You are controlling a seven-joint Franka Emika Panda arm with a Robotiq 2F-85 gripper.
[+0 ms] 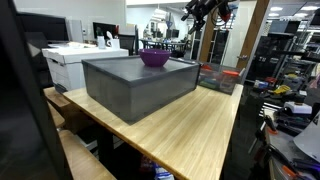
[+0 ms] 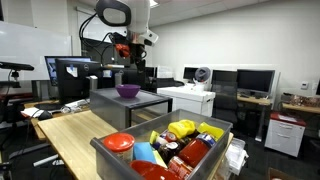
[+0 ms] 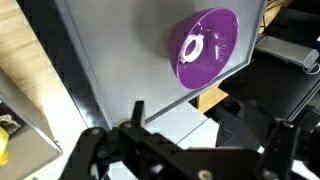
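Observation:
A purple bowl [image 1: 154,58] stands on the flat top of a grey box [image 1: 130,88], near its side edge. Seen from above in the wrist view, the bowl [image 3: 208,62] has a white ring-shaped object [image 3: 193,47] inside it. My gripper is open, its dark fingers [image 3: 138,113] spread along the lower part of that view. Nothing is between them. In exterior view 2 the arm [image 2: 113,14] is high above the bowl [image 2: 128,90], clear of it.
A grey bin [image 2: 200,160] full of colourful items, among them a red-lidded container [image 2: 119,142], stands beside the box. The wooden table [image 1: 170,135] in front of the box is largely bare. White cabinets and monitors lie behind.

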